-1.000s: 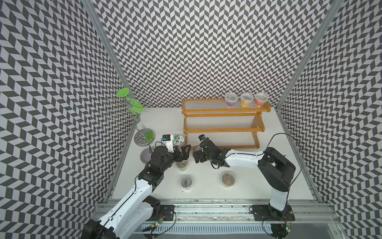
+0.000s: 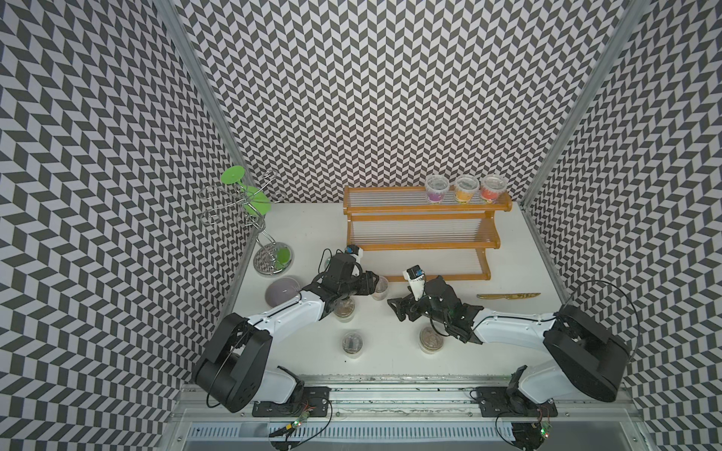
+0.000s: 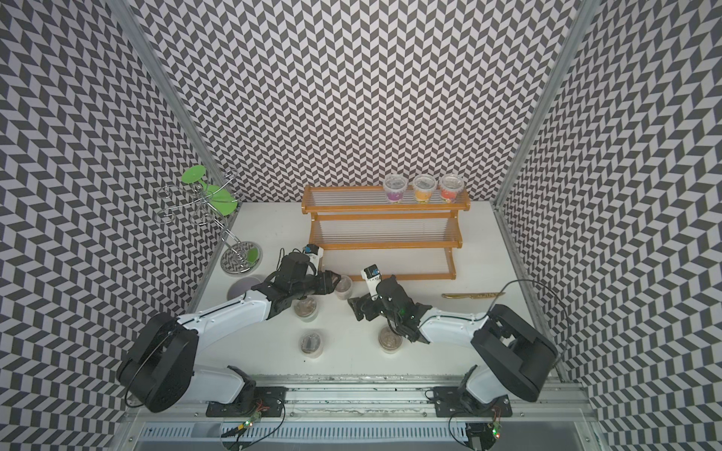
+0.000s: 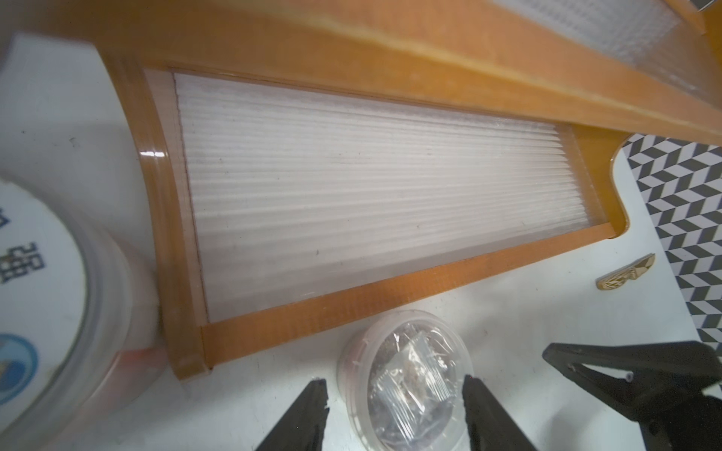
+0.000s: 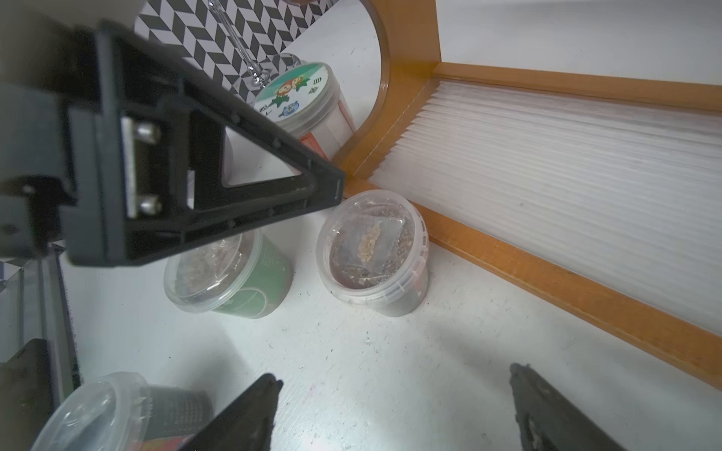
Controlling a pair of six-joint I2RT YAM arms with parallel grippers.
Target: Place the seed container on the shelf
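A small clear-lidded seed container (image 4: 413, 383) stands upright on the table just in front of the shelf's lowest front rail (image 4: 406, 289). My left gripper is over it, open, one finger on either side of the lid; whether the pads touch it cannot be told. The right wrist view has this container (image 5: 372, 248) near the shelf's left end, with brown seeds and a small packet under the lid. My right gripper is open to the right of it, nothing between its fingers. The wooden shelf (image 2: 425, 245) has three tiers; its middle and bottom ones look empty.
Three cups, purple (image 2: 436, 189), orange (image 2: 465, 189) and red (image 2: 492, 188), stand on the top tier's right half. Other containers (image 2: 344, 309) stand on the table. A container with a printed lid (image 5: 293, 94) is left of the shelf. A knife (image 2: 508, 296) lies right.
My right gripper has moved right and slightly toward the front, revealing the container. My left gripper has moved right, to that container.
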